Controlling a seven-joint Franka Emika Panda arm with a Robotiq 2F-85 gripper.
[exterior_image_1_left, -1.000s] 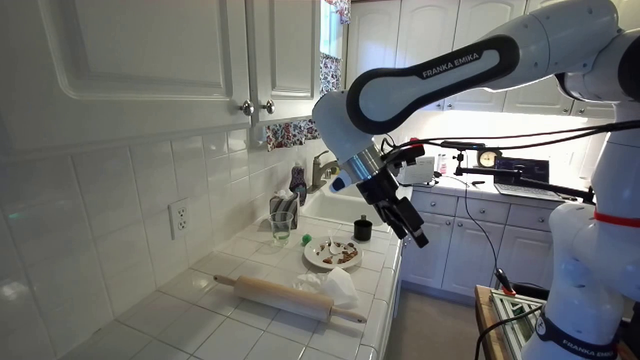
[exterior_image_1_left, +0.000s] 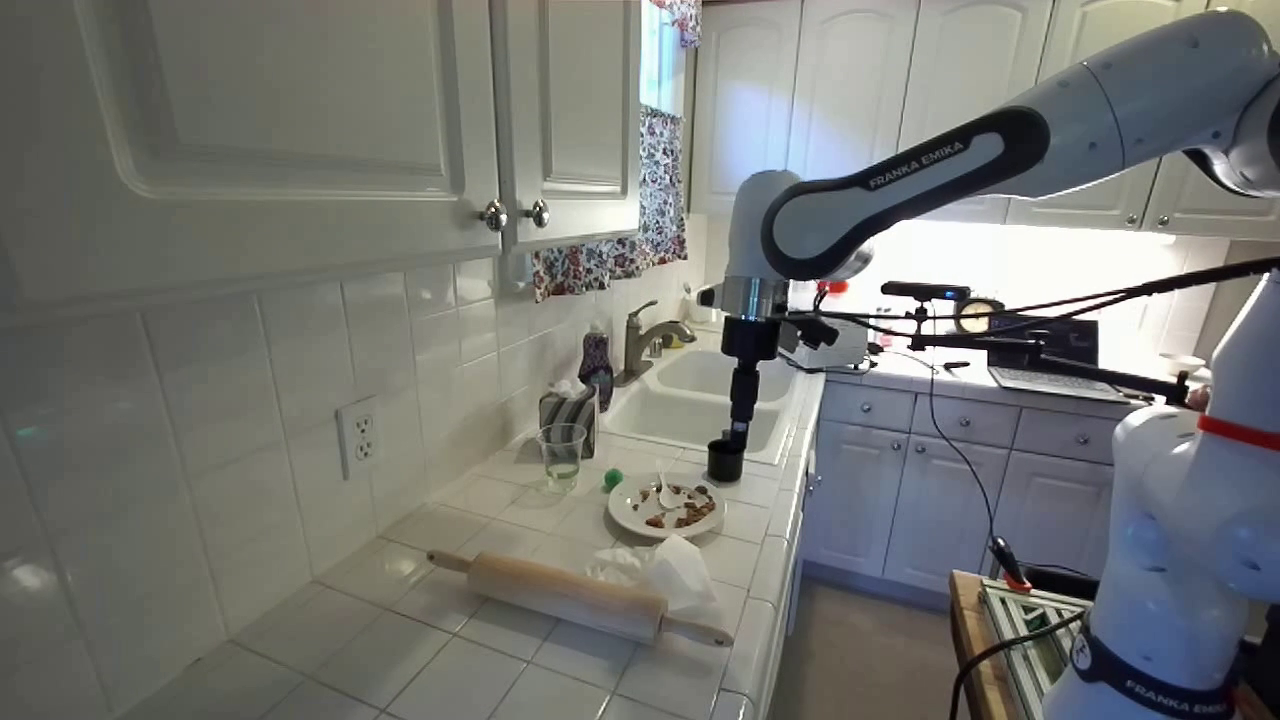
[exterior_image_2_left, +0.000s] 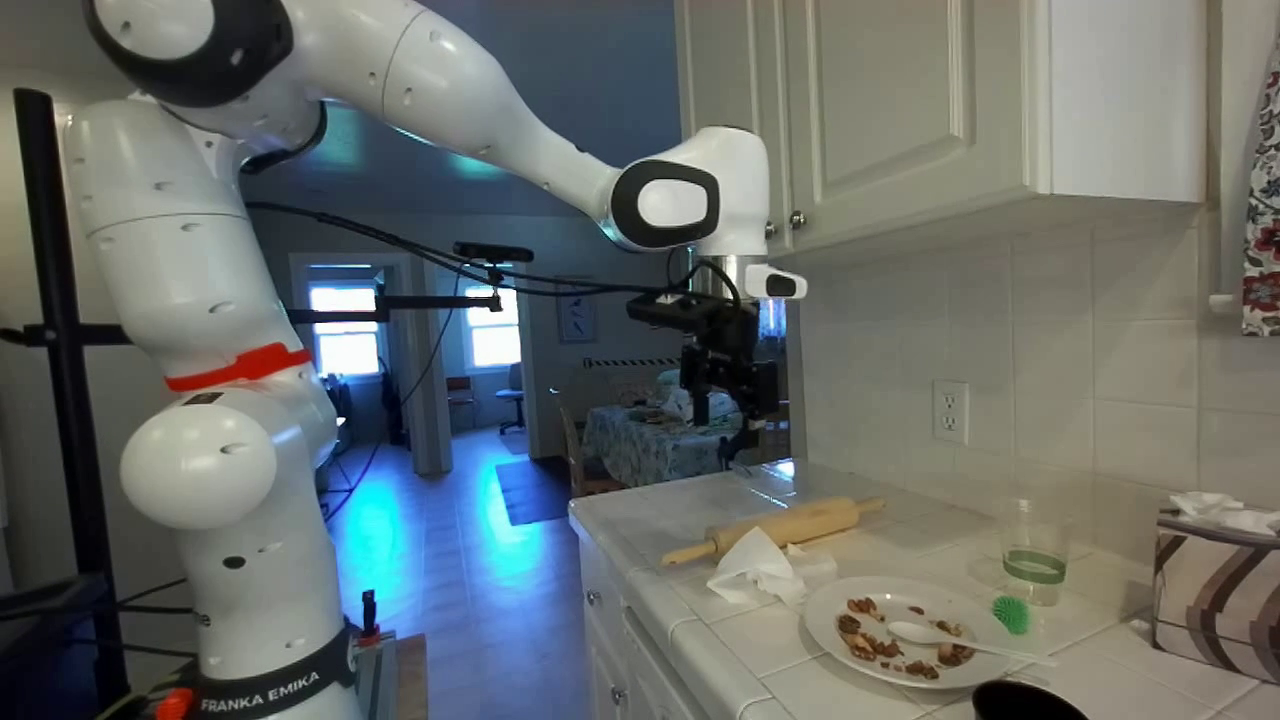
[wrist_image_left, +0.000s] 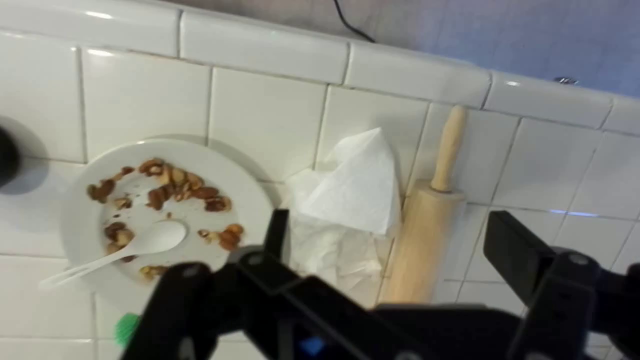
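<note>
Above the counter my gripper points down, its two fingers wide apart with nothing between them. In the wrist view the crumpled white tissue (wrist_image_left: 351, 186) and the wooden rolling pin (wrist_image_left: 423, 246) appear below the gap. One finger (wrist_image_left: 277, 233) overlaps the edge of the white plate (wrist_image_left: 249, 186), which holds nuts (wrist_image_left: 174, 183) and a white spoon (wrist_image_left: 159, 237). From the first exterior side, the gripper (exterior_image_1_left: 739, 434) lines up with the small black pot (exterior_image_1_left: 725, 463); contact cannot be judged there. The second exterior view shows the gripper (exterior_image_2_left: 727, 422) well above the countertop.
A clear cup (exterior_image_2_left: 1034, 558), a green scrubber (exterior_image_2_left: 1011, 614) and a tissue box (exterior_image_2_left: 1218, 594) stand toward the wall. The sink (exterior_image_1_left: 672, 408) lies beyond the plate. Overhead cabinets (exterior_image_1_left: 576, 120) hang along the wall. Tiles on the near side of the rolling pin are bare.
The gripper has swung from a tilt beyond the counter's front edge to pointing straight down over the counter. The objects on the counter have not visibly moved.
</note>
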